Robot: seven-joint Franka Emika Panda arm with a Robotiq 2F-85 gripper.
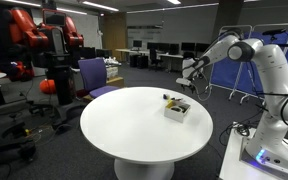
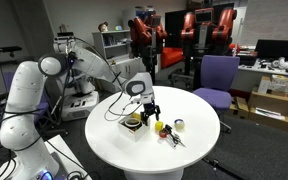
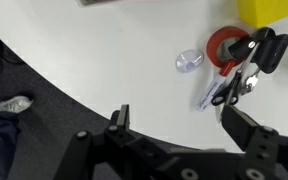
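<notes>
My gripper stands open above the round white table, with nothing between its fingers. Several small items lie above the fingers in the wrist view: a yellow item [image 3: 266,10] at the top edge, a red ring [image 3: 223,44], black-handled tools [image 3: 273,53], a white-and-red pen-like piece [image 3: 212,90] and a clear round piece [image 3: 189,60]. The right finger comes close to the tools in that picture; their true distance is hard to judge. A white box [image 1: 178,113] sits on the table, and its contents are too small to name.
The white table [image 1: 119,115] has much bare surface on its near and left sides. Beside the box, a yellow item [image 2: 158,126] and a small round item [image 2: 179,124] stand on it. A purple chair [image 2: 217,75] is close behind the table.
</notes>
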